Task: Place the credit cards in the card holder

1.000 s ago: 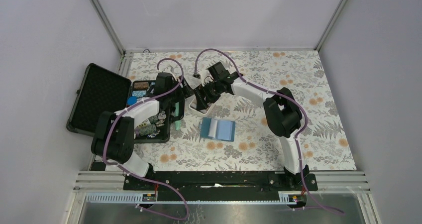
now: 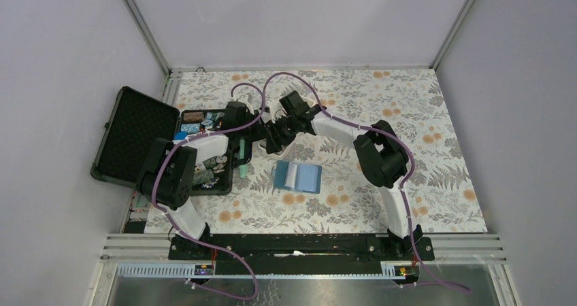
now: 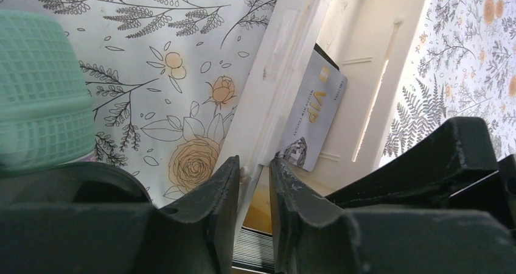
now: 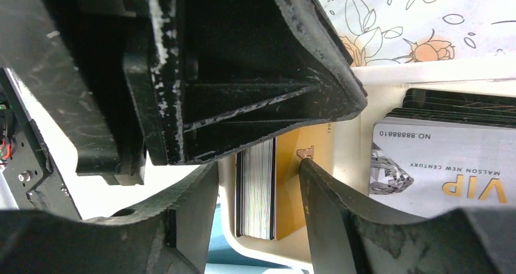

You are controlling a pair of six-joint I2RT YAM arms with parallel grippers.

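Observation:
The white box (image 3: 371,103) stands near the table's middle, mostly covered by my grippers in the top view. Upright in one compartment is a stack of cards with an orange face (image 4: 304,146); grey VIP cards (image 4: 438,158) lie in another. My left gripper is part open, with the box's wall passing between its fingers. My right gripper is part open over the upright stack, a finger on either side of its near end. The blue card holder (image 2: 311,178) lies spread open on the table in front of the box.
Left of the box stands a black case (image 2: 219,191) full of small items, its lid (image 2: 136,136) swung open. A green ribbed object (image 3: 42,85) is close beside my left gripper. The table's right half is clear. Both grippers are crowded together over the box.
My left gripper has moved right, from above the case's edge to the box. The right gripper has shifted only slightly. The holder stays where it was.

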